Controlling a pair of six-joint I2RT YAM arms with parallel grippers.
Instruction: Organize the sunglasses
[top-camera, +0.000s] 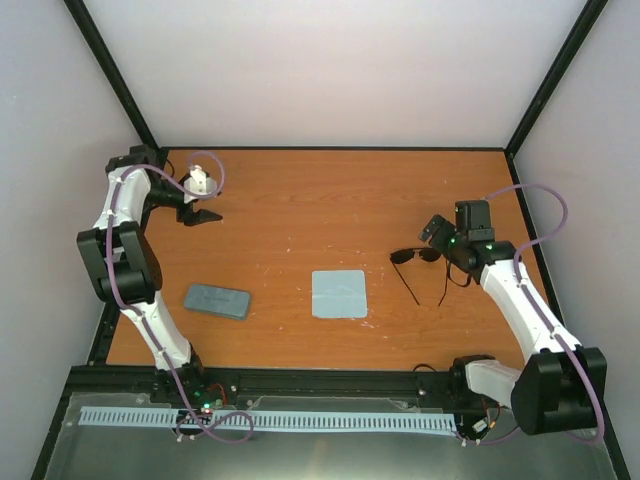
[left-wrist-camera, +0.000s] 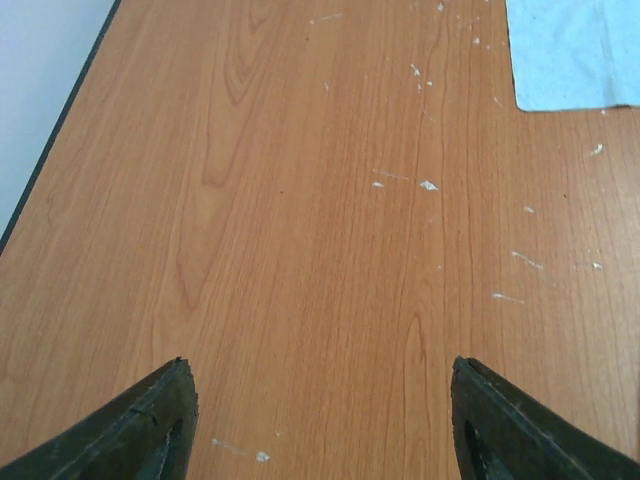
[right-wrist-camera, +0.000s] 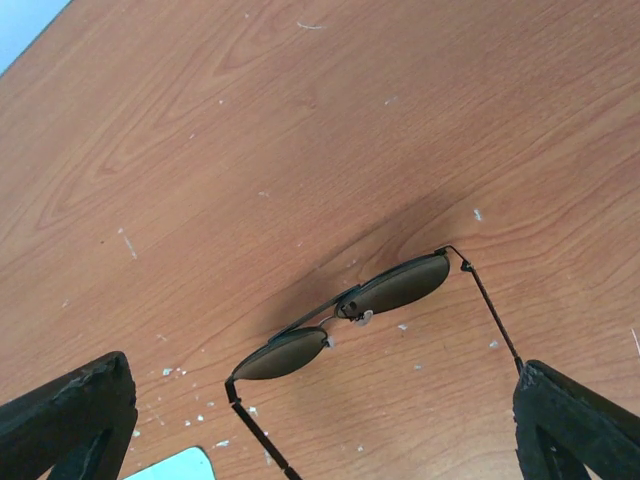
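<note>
Dark sunglasses (top-camera: 401, 256) with thin temples unfolded lie on the table at right; in the right wrist view their lenses (right-wrist-camera: 400, 286) face up between and beyond my fingers. My right gripper (top-camera: 438, 232) stands open just over them, holding nothing. A light blue cloth (top-camera: 339, 294) (left-wrist-camera: 570, 55) lies flat at the middle front, and a grey glasses case (top-camera: 217, 301) lies left of it. My left gripper (top-camera: 201, 203) is open over bare table at the far left, with nothing between its fingers.
The wooden table (top-camera: 310, 210) is clear across its back and middle. Dark frame rails and pale walls border it. The corner of the light blue cloth shows at the bottom of the right wrist view.
</note>
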